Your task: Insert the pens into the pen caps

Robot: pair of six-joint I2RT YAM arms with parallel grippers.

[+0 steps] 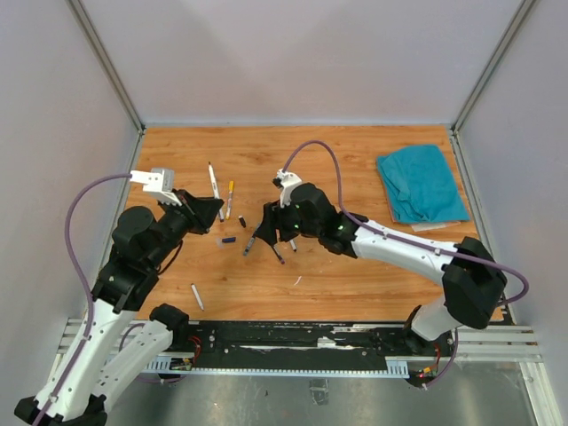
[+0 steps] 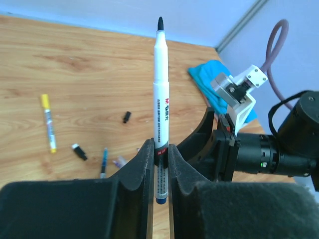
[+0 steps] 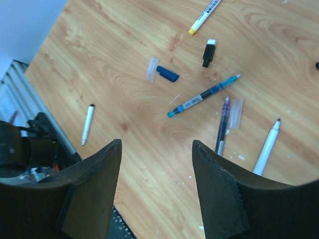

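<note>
My left gripper is shut on a white marker [image 2: 161, 109], which stands upright with its bare black tip at the top and a dark blue end below the fingers. From above, that marker [image 1: 214, 182] rises from the left fingers. My right gripper is open and empty, over the table. Beneath and beyond it lie a teal pen [image 3: 202, 96], a dark purple pen [image 3: 222, 127], a white pen with a dark tip [image 3: 267, 147], a black cap [image 3: 209, 53], a blue cap [image 3: 167, 73] and clear caps [image 3: 152, 68].
A yellow-ended pen [image 2: 49, 123] and a second black cap [image 2: 126, 117] lie on the wood. Near the front left is another white pen [image 3: 88, 124]. The blue cloth [image 1: 422, 184] occupies the right back. Free wood lies at the back middle.
</note>
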